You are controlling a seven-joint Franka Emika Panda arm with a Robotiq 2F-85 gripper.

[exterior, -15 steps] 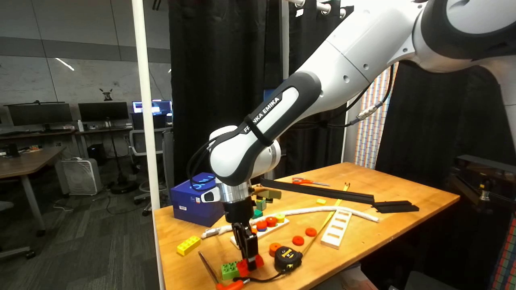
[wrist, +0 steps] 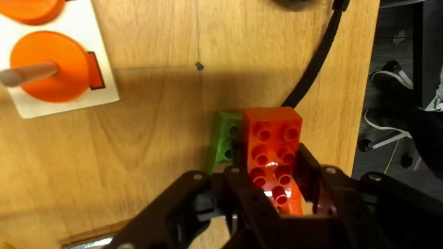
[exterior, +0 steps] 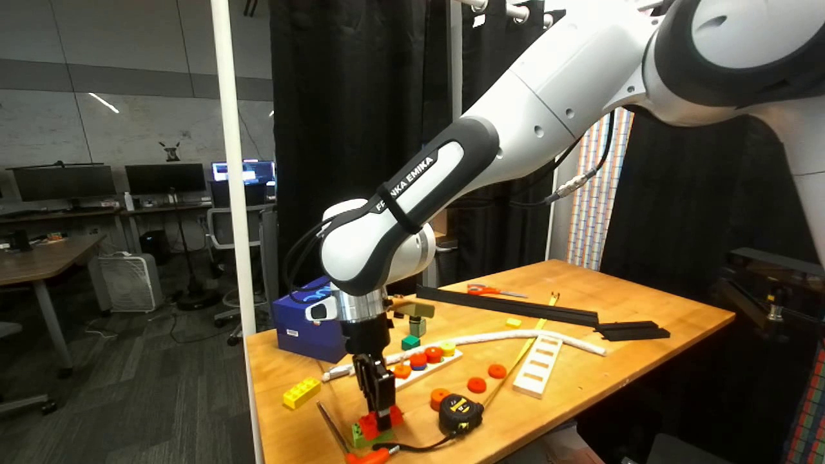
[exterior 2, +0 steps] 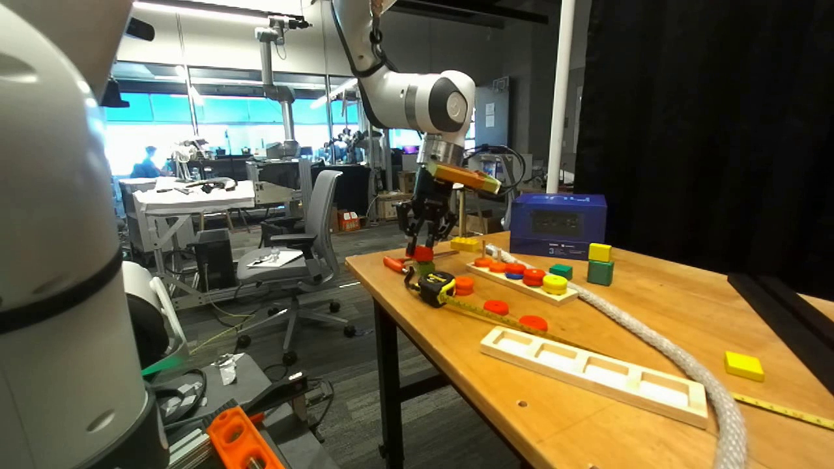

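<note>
My gripper is shut on a red toy brick (wrist: pixel 272 139), with one finger along each long side. Studs on the brick face the wrist camera. A green brick (wrist: pixel 222 135) shows under and to the left of it in the wrist view, its right part covered. From the first exterior side, the red brick (exterior: pixel 396 416) overlaps the top of the green brick (exterior: pixel 359 437). The second exterior view has the red brick (exterior 2: pixel 423 254) directly above the green one (exterior 2: pixel 425 267). Whether the two touch I cannot tell.
Close by lie a black tape measure (exterior: pixel 460 415), its dark strap and an orange-handled tool (exterior: pixel 369 457). A yellow brick (exterior: pixel 301 393) and a pegged board with coloured discs (exterior 2: pixel 555 284) stand farther off. The table edge (wrist: pixel 365 89) is near on the wrist view's right.
In exterior view 1, the arm has moved left with the red brick. That brick was beside the green one, on its right; now it overlaps the green brick's top and hides much of it.
</note>
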